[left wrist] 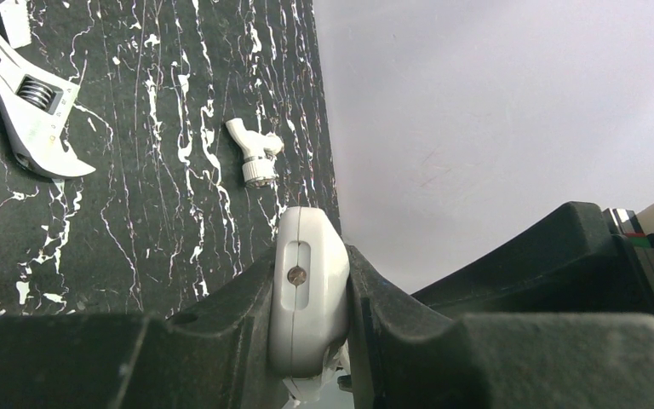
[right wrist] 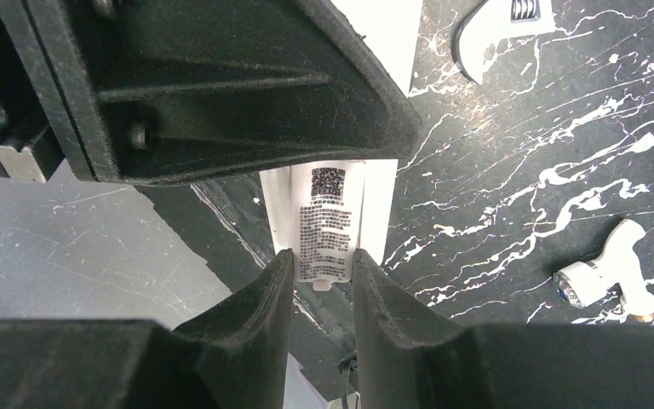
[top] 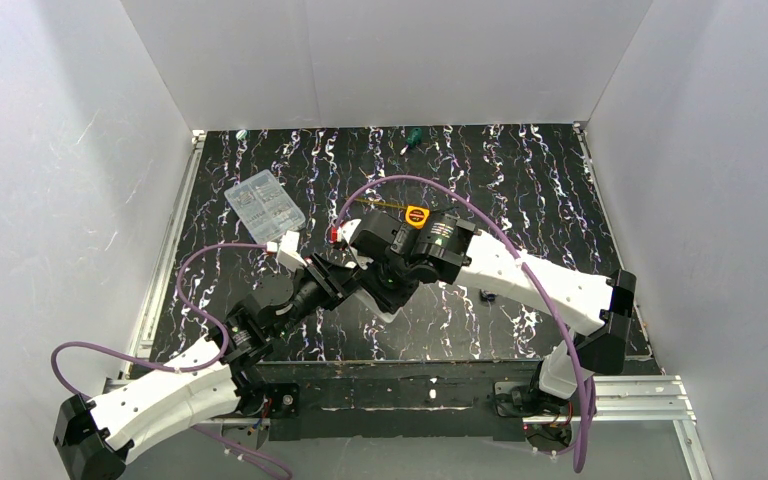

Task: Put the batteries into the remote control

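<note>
The white remote control (left wrist: pixel 308 294) is gripped end-on by my left gripper, its rounded end with a small screw showing. In the right wrist view the remote's pale body (right wrist: pixel 381 204) runs beneath a black left finger (right wrist: pixel 247 94). A white battery cover (right wrist: pixel 328 230), printed with a code and small text and ending in a tab, lies along the remote's back. My right gripper is shut on this cover, one fingertip at each side. Whether the cover sits fully flush cannot be told. No batteries show.
An adjustable wrench (left wrist: pixel 38 111) and a white pipe-like fitting (left wrist: pixel 255 152) lie on the black marbled table. Farther back are a clear compartment box (top: pixel 265 207), a yellow tape measure (top: pixel 417 216) and a green screwdriver (top: pixel 413 137). Both arms crowd together mid-table; the right rear is clear.
</note>
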